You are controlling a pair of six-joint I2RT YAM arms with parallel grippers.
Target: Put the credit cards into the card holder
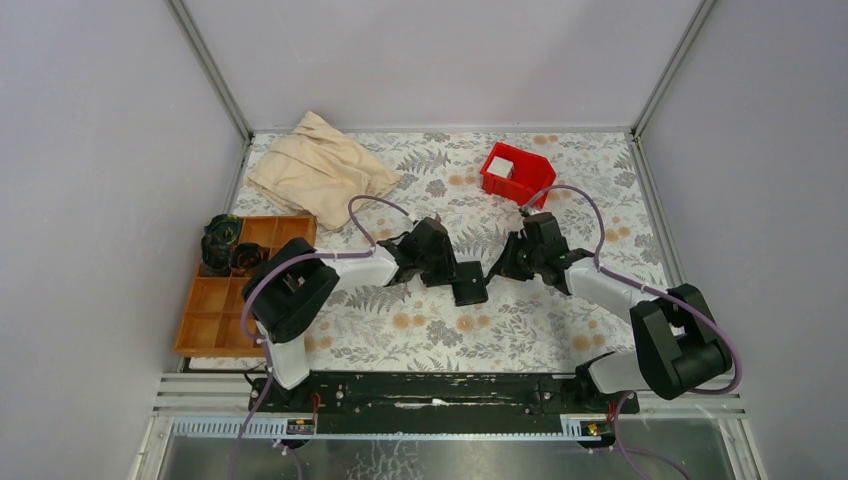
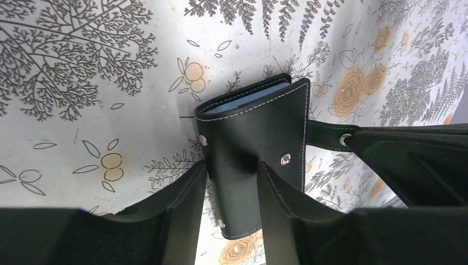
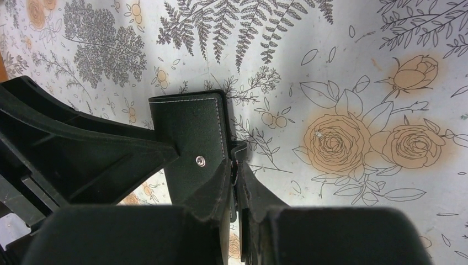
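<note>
The black card holder (image 1: pixel 470 284) lies on the patterned table between both arms. In the left wrist view a light-blue strip (image 2: pixel 248 99) shows inside its mouth; whether it is a card I cannot tell. My left gripper is part open above the holder, one fingertip by its spine edge and the other over its front face. At the opposite edge, my right gripper is shut on the holder's strap (image 3: pixel 239 149). The strap (image 2: pixel 329 136) appears stretched out toward the right gripper in the left wrist view. No loose card is identifiable.
A red bin (image 1: pixel 530 172) with a white block inside stands at the back right. Beige cloth (image 1: pixel 320 172) lies at the back left, and a wooden compartment tray (image 1: pixel 210 322) sits on the left. The table in front of the holder is clear.
</note>
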